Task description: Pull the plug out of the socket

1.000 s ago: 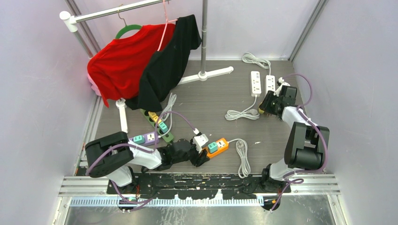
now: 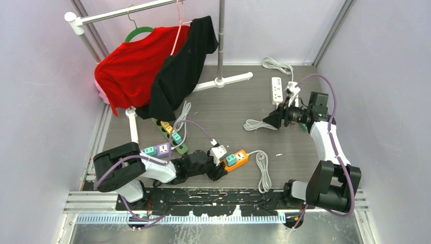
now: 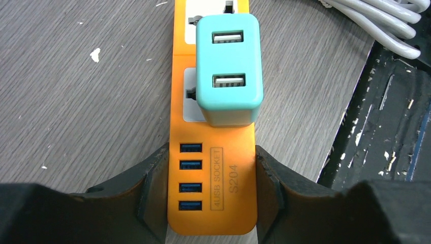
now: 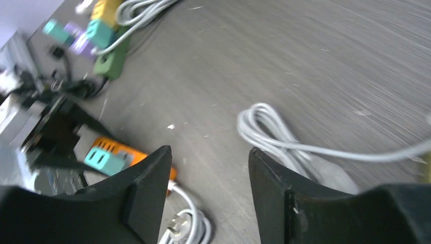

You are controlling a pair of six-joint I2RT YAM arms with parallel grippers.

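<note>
An orange power strip [image 2: 242, 158] lies at the front middle, a teal plug adapter [image 3: 228, 61] seated in one socket. My left gripper is shut on the strip's end with the USB ports, beside the plug. My right gripper is up at the right of the table in the top view, its fingertips apart with nothing visible between them, facing toward the orange strip and left arm.
White strips [image 2: 277, 89] with coiled cables lie at the back right. Green, yellow and purple strips [image 2: 162, 149] with plugs lie at the left, below hanging clothes on a rack [image 2: 220, 51]. The centre of the table is fairly clear.
My right arm has risen and swung leftward, away from the white strips toward the middle. My left gripper stays on the orange strip.
</note>
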